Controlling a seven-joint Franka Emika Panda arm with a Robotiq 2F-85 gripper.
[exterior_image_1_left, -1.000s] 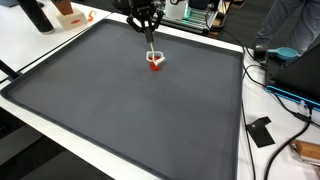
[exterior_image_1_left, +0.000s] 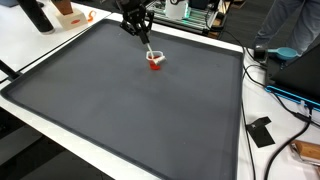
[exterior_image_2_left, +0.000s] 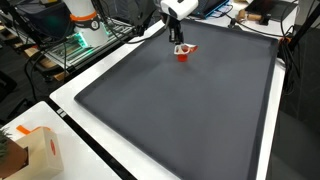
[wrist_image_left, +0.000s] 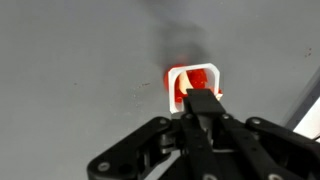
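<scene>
A small red and white cup (exterior_image_1_left: 154, 61) stands on the grey board near its back edge. From above, the wrist view shows its squarish white rim, a red inside and something pale yellow (wrist_image_left: 184, 82) in it. My gripper is over the far side of the cup, its fingers closed. A thin pale stick (exterior_image_1_left: 149, 47) seems to run from my fingertips down into the cup, and the gripper appears shut on it. Its grip end is hidden in the wrist view. In the second exterior view the cup (exterior_image_2_left: 182, 55) sits just below the gripper.
The grey board (exterior_image_1_left: 130, 105) is clear toward the front and sides. A black flat piece (exterior_image_1_left: 260, 131) lies on the white table at the right. Cables and other equipment are along the board's back and right.
My gripper and the top of the stick have shifted slightly left in exterior view 1, leaving the stick more tilted. The cup stays in about the same place.
</scene>
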